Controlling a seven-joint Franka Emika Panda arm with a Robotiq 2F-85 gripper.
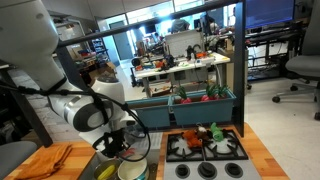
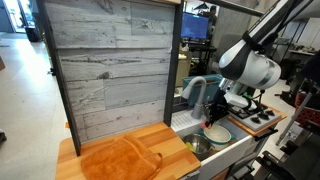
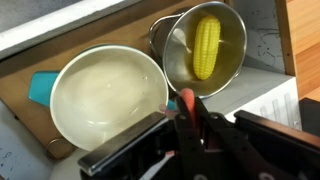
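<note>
My gripper is shut on a slim red object (image 3: 187,102), whose tip points forward between the dark fingers; its lower part is partly hidden by them. In the wrist view, a white bowl-like pot (image 3: 108,95) with a teal side lies left of the fingers. A metal pot (image 3: 178,60) holding a yellow corn cob (image 3: 206,48) is at the upper right. The red object's tip appears close to the rims where the two pots meet, but whether it touches them I cannot tell. Both pots stand in the sink (image 2: 232,158).
A stove (image 1: 205,150) with colourful items on it stands right of the sink. The faucet (image 2: 197,92) rises behind the pots. An orange towel (image 2: 120,158) lies on the wooden counter, and a teal trough holding toy radishes (image 1: 205,108) stands at the back.
</note>
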